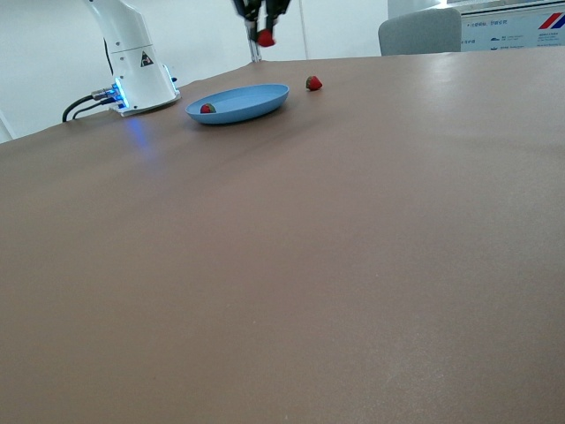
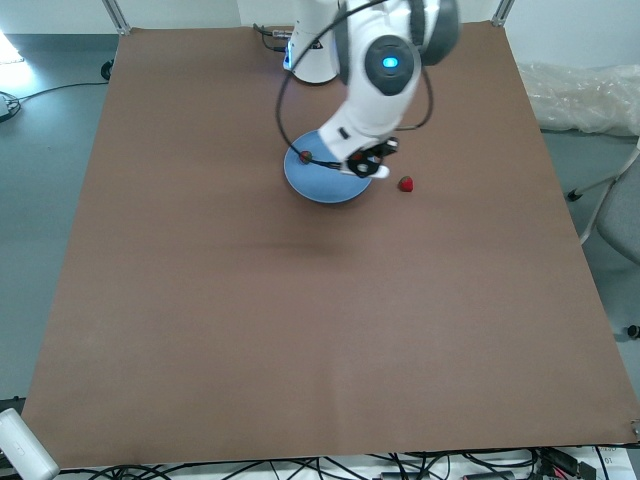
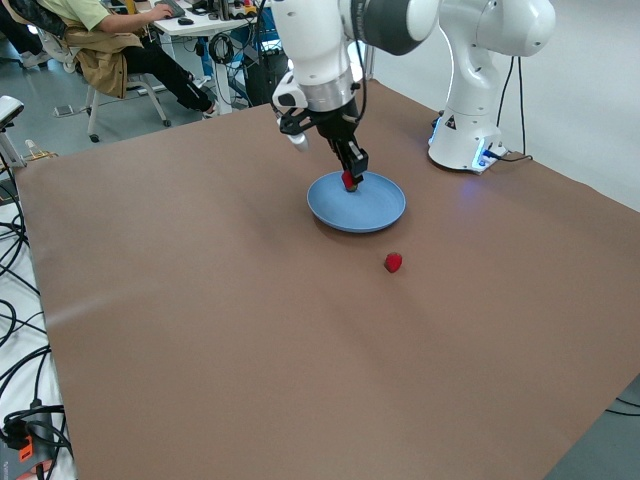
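My gripper (image 1: 265,35) hangs over the blue plate (image 1: 237,97), shut on a red strawberry (image 3: 348,180), which shows clearly in the top and right views. In the left view the arm hides that fruit. A second strawberry (image 2: 305,157) rests on the left part of the blue plate (image 2: 320,192). A third strawberry (image 2: 406,184) lies on the table just outside the plate, also visible in the right view (image 3: 393,262).
The brown table (image 2: 320,330) is otherwise clear. The white arm base (image 3: 462,145) with cables stands behind the plate. A grey chair (image 1: 419,31) stands beyond the table edge; in the right view a seated person is at a desk behind.
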